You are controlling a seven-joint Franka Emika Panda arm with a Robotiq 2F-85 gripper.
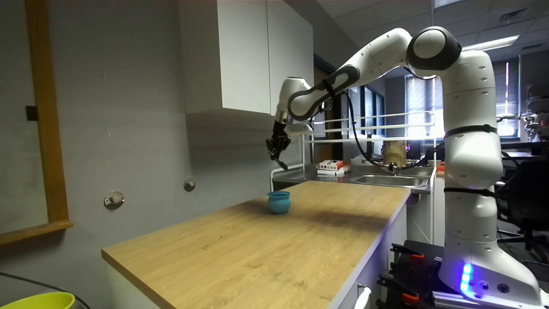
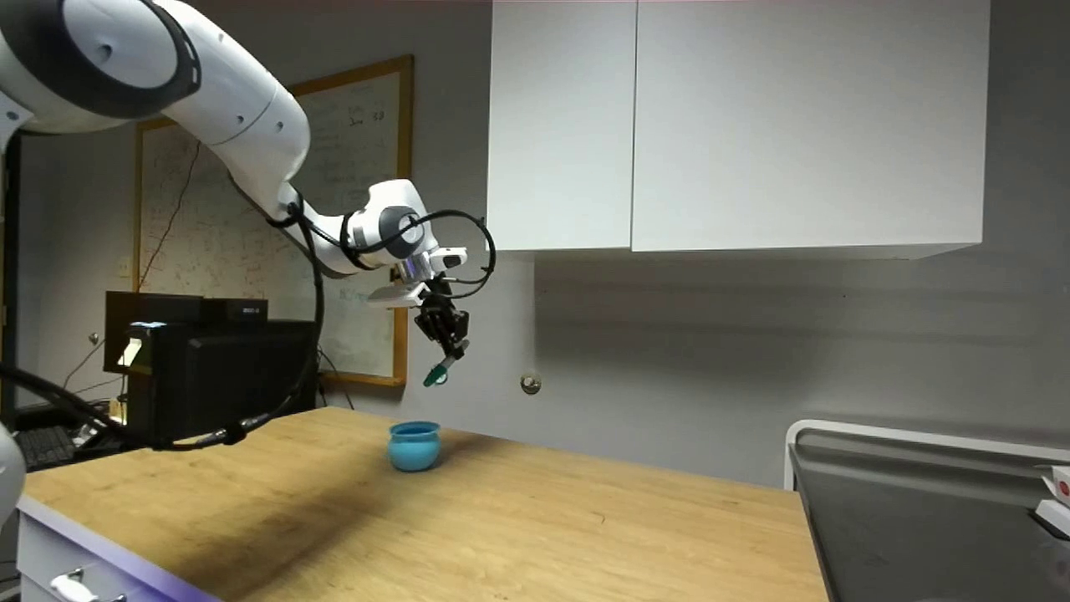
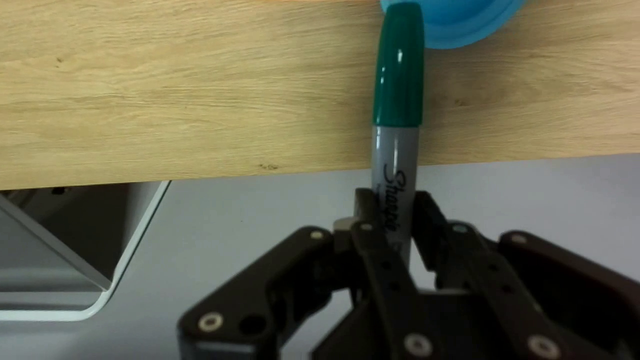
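A green-capped grey Sharpie marker (image 3: 399,78) is pinched between the black fingers of my gripper, its cap pointing away from the fingers. In exterior view 2 the gripper (image 2: 451,346) hangs in the air with the marker's green end (image 2: 436,374) tilted downward. Beneath it, a round turquoise pot (image 2: 414,446) stands upright on the wooden counter (image 2: 602,522). Clear space separates the marker from the pot in both exterior views. At the top of the wrist view, the cap overlaps the edge of the blue pot (image 3: 456,30), which is partly cut off.
White wall cabinets (image 2: 802,120) hang above the back of the counter, close to the arm in exterior view 1. A sink (image 1: 393,180) and small boxes (image 1: 330,165) lie beyond the counter's far end. Most of the wooden top is bare.
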